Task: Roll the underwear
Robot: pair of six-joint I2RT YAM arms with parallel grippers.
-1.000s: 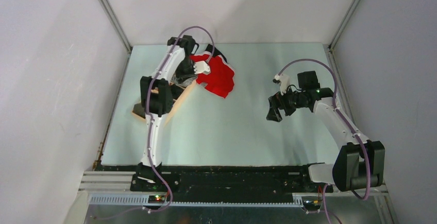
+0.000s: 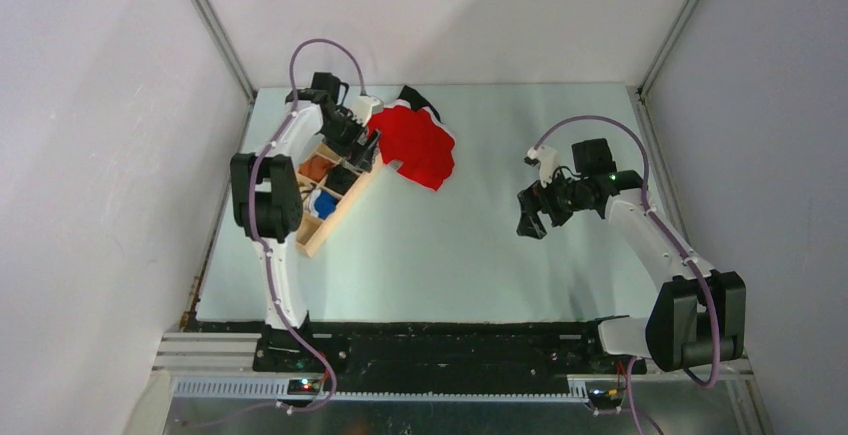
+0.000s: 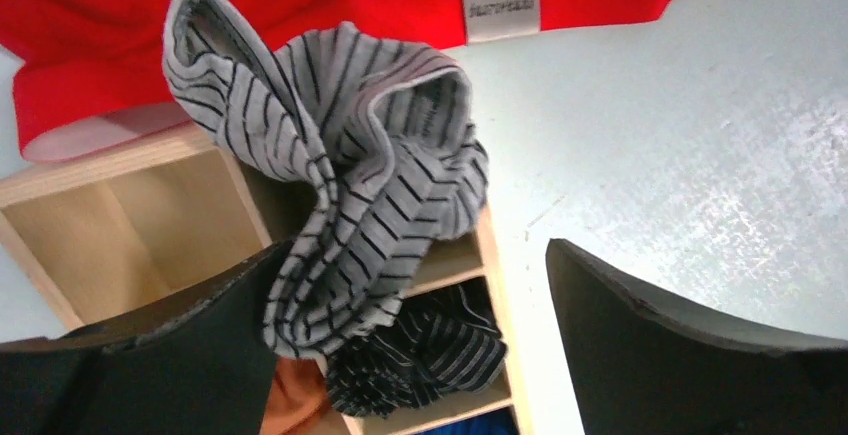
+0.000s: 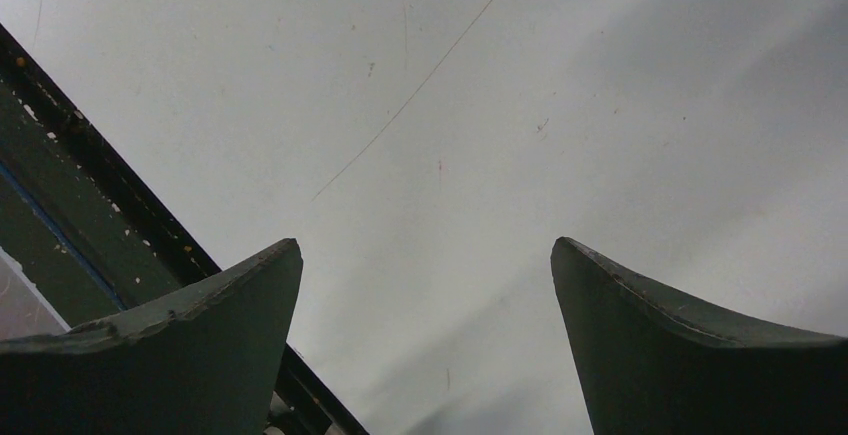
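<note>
In the left wrist view the grey striped underwear (image 3: 400, 205) is loosely bunched over the end compartment of the wooden organizer (image 3: 130, 162). One flap crosses the far rim towards the red garment, and its near end hangs over the divider by a black striped item. My left gripper (image 2: 370, 148) stands open above the organizer, with its fingers wide apart on either side of the cloth; the left finger is close to the cloth's near end, contact unclear. Over bare table, my right gripper (image 2: 532, 214) is open and empty.
Beyond the organizer lies a red garment (image 2: 418, 145) with a white tag, close against the rim. Other compartments hold black (image 3: 420, 350), orange (image 3: 297, 390) and blue (image 3: 490, 423) items. Some compartments are empty. The table's middle (image 2: 450, 245) is clear.
The left arm has shifted leftwards. The right arm is almost still.
</note>
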